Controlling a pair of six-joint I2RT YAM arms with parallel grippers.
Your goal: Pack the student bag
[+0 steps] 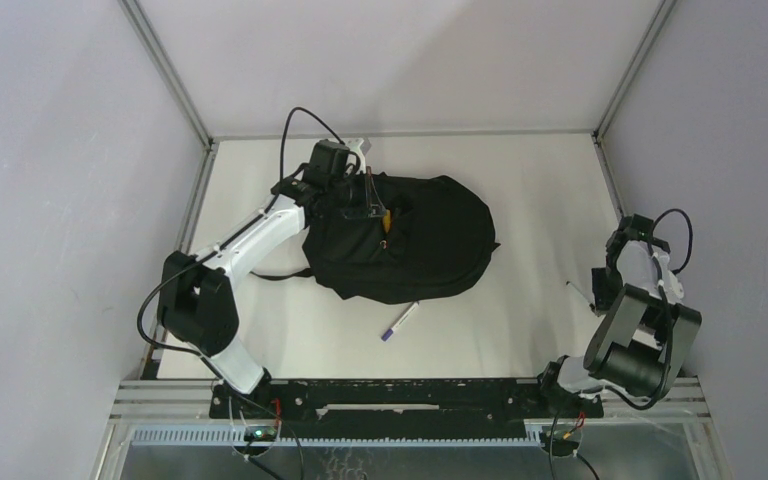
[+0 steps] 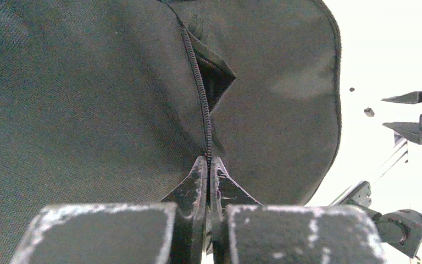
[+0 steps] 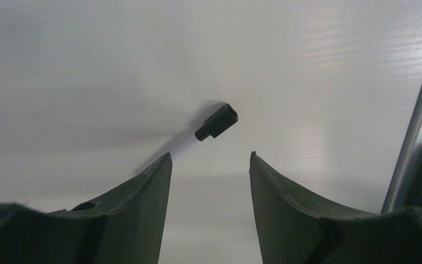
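A black bag lies mid-table, something yellow showing in its opening. My left gripper is shut at the zipper; only the zipper edge shows at its fingertips. A white pen with purple cap lies below the bag. At the right, a thin marker with black cap lies on the table, just beyond the fingertips of my right gripper, which stands open above it with nothing between its fingers.
The white table is clear between bag and right arm except for the thin marker. A metal rail runs along the right edge. A strap extends left from the bag.
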